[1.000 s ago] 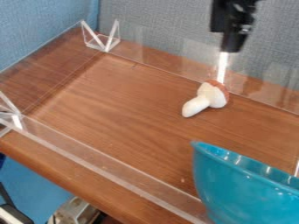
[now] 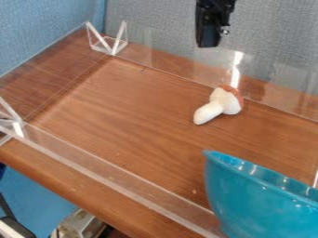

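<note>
A toy mushroom (image 2: 218, 104) with a white stem and a reddish rimmed cap lies on its side on the wooden surface, right of centre. A large teal bowl (image 2: 258, 195) stands at the lower right, partly out of frame. The black gripper (image 2: 209, 39) is at the top edge, high above and behind the mushroom, mostly out of frame. Its fingers look close together, with nothing visible between them.
The wooden surface is clear left of the mushroom. Clear low walls with white corner brackets (image 2: 108, 39) border it. Grey and blue padded panels stand behind and at the left.
The gripper has moved left and slightly upward, away from the spot above the mushroom's right side. The mushroom and bowl have not moved.
</note>
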